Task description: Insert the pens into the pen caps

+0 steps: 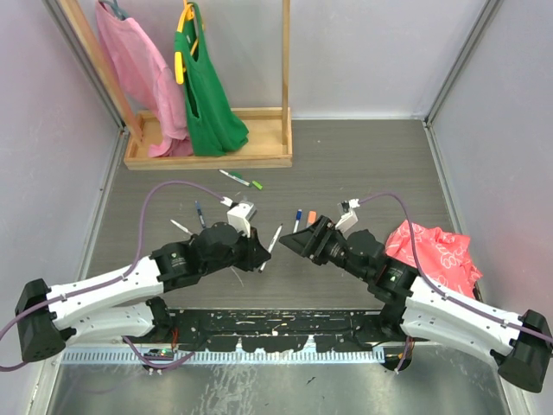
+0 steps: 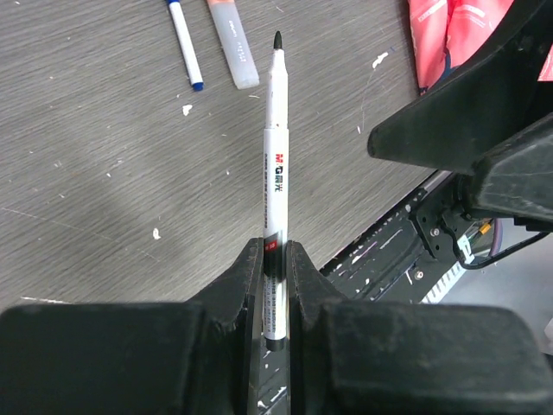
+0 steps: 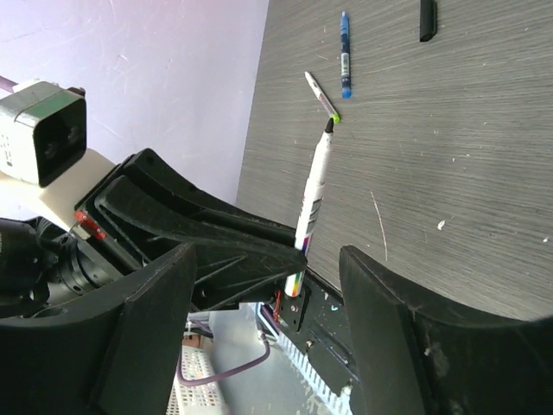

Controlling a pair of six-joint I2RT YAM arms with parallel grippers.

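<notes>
A white marker (image 2: 275, 173), tip up and bare, is held by my left gripper, shut on its lower part; the top view shows it (image 1: 271, 244) tilted near the middle. My right gripper is part open just right of it, fingers facing the left gripper, nothing between them. A blue-capped pen (image 2: 184, 43) and an orange-capped marker (image 2: 231, 43) lie on the table beyond. More pens lie at the left and back: a blue one (image 3: 346, 56), a green-capped one (image 3: 321, 95), and a small dark cap (image 3: 428, 19).
A wooden rack (image 1: 259, 160) with pink and green garments stands at the back left. A crumpled red bag (image 1: 436, 255) lies on the right. Bare table (image 1: 363, 147) shows at the back right.
</notes>
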